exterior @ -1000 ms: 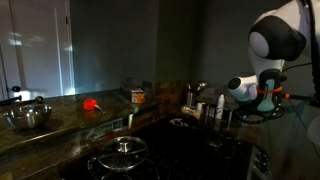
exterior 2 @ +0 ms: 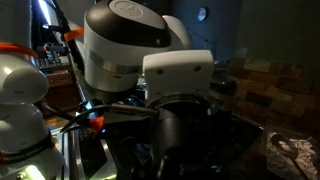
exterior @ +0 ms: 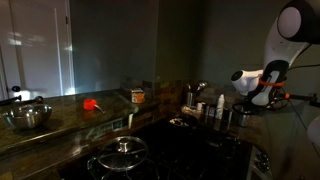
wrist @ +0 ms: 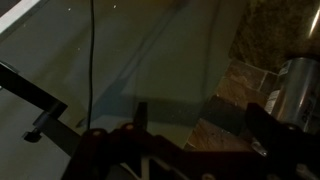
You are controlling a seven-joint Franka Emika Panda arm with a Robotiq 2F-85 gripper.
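Note:
My gripper (exterior: 242, 106) is by the back right corner of the counter in exterior view 1, next to several bottles and containers. In the wrist view, the dark fingers (wrist: 95, 152) stand apart along the bottom, and nothing shows between them. A shiny metal cylinder (wrist: 295, 92) lies at that view's right side, beyond the right-hand finger. Whether it touches that finger is hard to tell in the dark. From exterior view 2 the arm's white housing (exterior 2: 120, 50) fills the middle, and the fingertips are not clear there.
A lidded glass pan (exterior: 122, 153) stands on the dark stovetop. Along the left ledge are a metal bowl (exterior: 28, 115), a red cup (exterior: 91, 104) and an orange-labelled tub (exterior: 137, 96). A white bottle (exterior: 220, 102) and utensils (exterior: 201, 86) crowd the corner near my gripper.
Over the last second the arm's upper links have shifted and the hand has moved slightly right in exterior view 1. The counter items look unmoved.

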